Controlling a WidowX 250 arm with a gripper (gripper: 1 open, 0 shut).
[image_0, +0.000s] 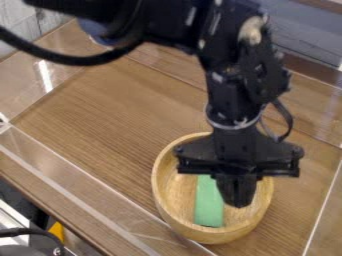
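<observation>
A round wooden bowl sits on the table at the lower middle. In it lies a green block, near the middle of the bowl's floor. My gripper hangs over the bowl, just right of the green block. It is shut, with nothing visible between its fingers, though its body hides the back of the bowl.
The wooden table is clear to the left and behind. A clear plastic edge runs along its left side. Cables and a small yellow item lie below at the lower left. A wall stands at the back right.
</observation>
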